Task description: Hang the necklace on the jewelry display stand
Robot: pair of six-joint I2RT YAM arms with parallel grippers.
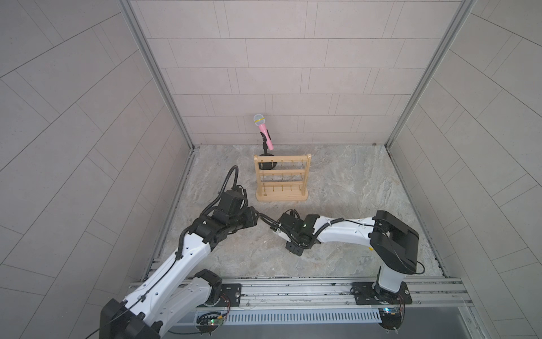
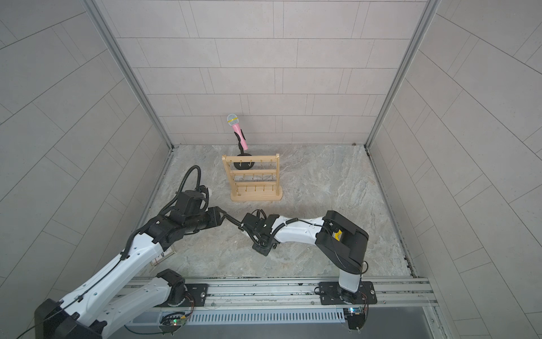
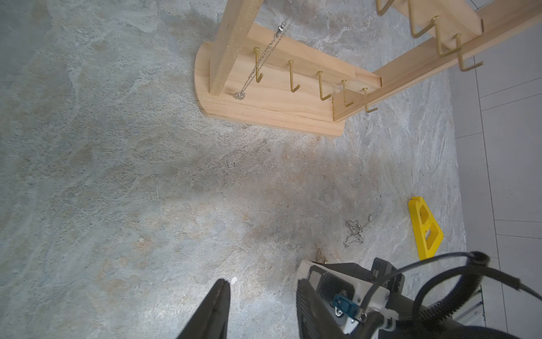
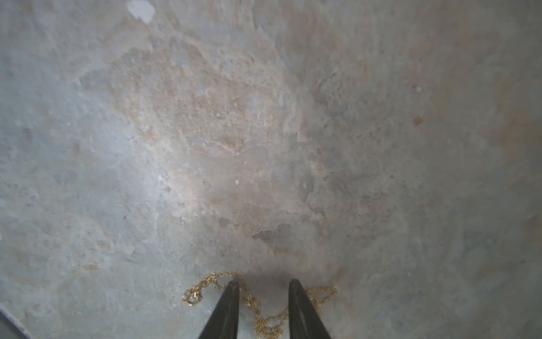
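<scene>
The wooden jewelry display stand (image 1: 282, 192) rises at the middle of the table, with rows of brass hooks. In the left wrist view a silver necklace (image 3: 261, 61) hangs on it at the left end. A gold necklace (image 4: 257, 308) lies in loose curves on the table, and my right gripper is part open over it, one finger to each side of its middle stretch. My left gripper is also part open, in front of the stand, nothing between its fingers. Another silver necklace (image 3: 354, 230) lies bunched on the table beyond the right arm.
A yellow block (image 3: 425, 227) lies on the right side of the table. Behind the stand, a pink microphone (image 1: 265, 135) stands on a black base. Both arms are close together in front of the stand; the table's far right is clear.
</scene>
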